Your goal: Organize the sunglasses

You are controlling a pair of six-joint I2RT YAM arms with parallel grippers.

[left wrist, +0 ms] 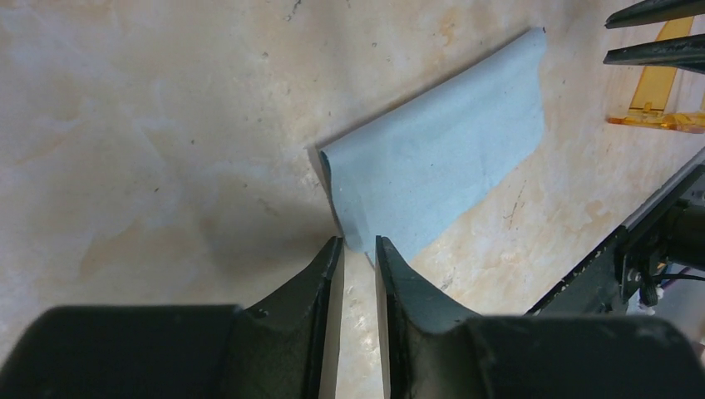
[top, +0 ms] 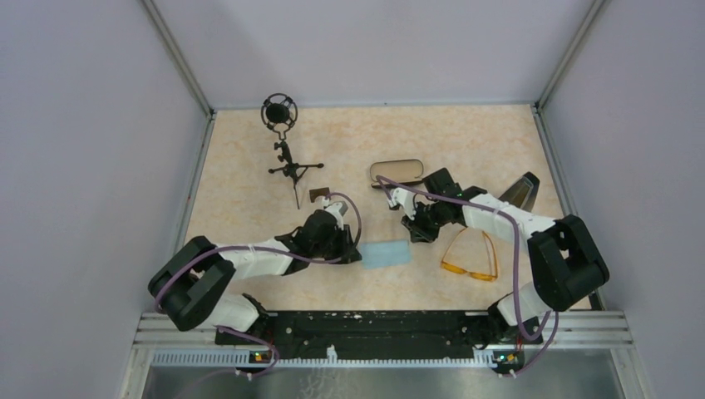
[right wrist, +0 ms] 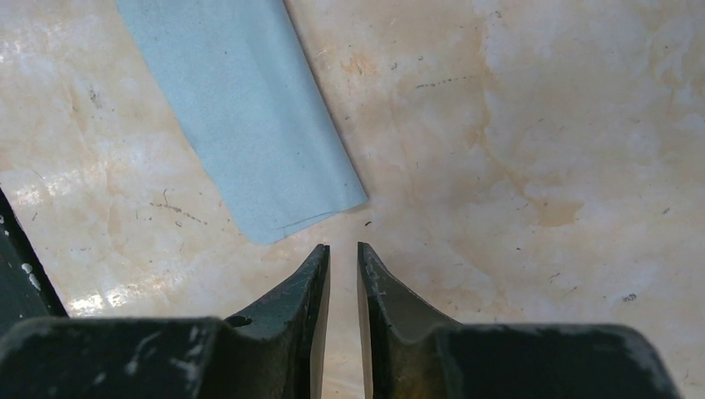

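Note:
Orange-framed sunglasses lie on the right half of the table, their temples pointing to the back. Part of the orange frame shows at the right in the left wrist view. A folded light-blue cloth rests flat between the arms. My left gripper is slightly open at the cloth's left corner; whether it touches cannot be told. My right gripper stands slightly open beyond the cloth's right end, bare table between its fingers. At the back centre is an open case with a beige inside, partly behind the right arm.
A black stand with a round head occupies the back left. Near it lies a small brown piece. A dark, angular case-like object sits at the right, behind the right arm. The front table edge is clear.

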